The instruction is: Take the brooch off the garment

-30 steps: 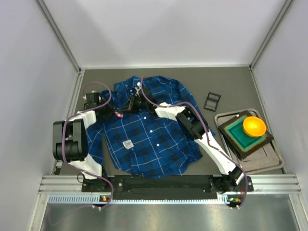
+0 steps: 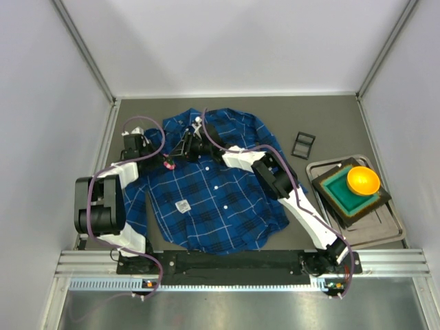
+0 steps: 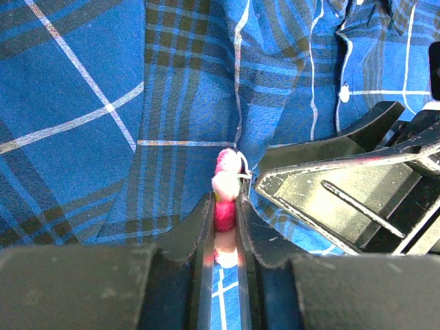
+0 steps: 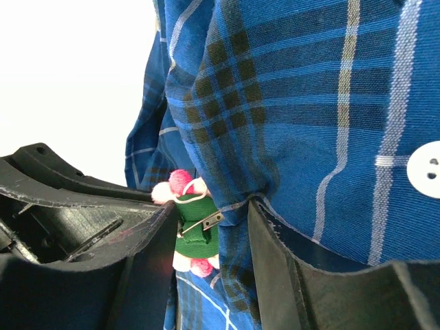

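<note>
The pink and white pom-pom brooch (image 3: 227,180) is gripped edge-on between the fingertips of my left gripper, which is shut on it. In the right wrist view the brooch's green back (image 4: 207,237) faces the camera, with a metal pin and clasp (image 4: 212,221) reaching to a fold of the blue plaid garment (image 4: 295,124). Whether the pin still runs through the cloth cannot be made out. My right gripper is open, its fingertips on either side of the clasp and the fold. From above, the pink brooch (image 2: 169,166) shows between both grippers, near the garment's left side.
A metal tray (image 2: 375,237) at the right bears a green-lined box (image 2: 337,185) and an orange bowl (image 2: 363,181). A small black frame (image 2: 303,145) lies beside the garment. Grey table (image 2: 323,113) is bare at the back right.
The left gripper has shifted slightly.
</note>
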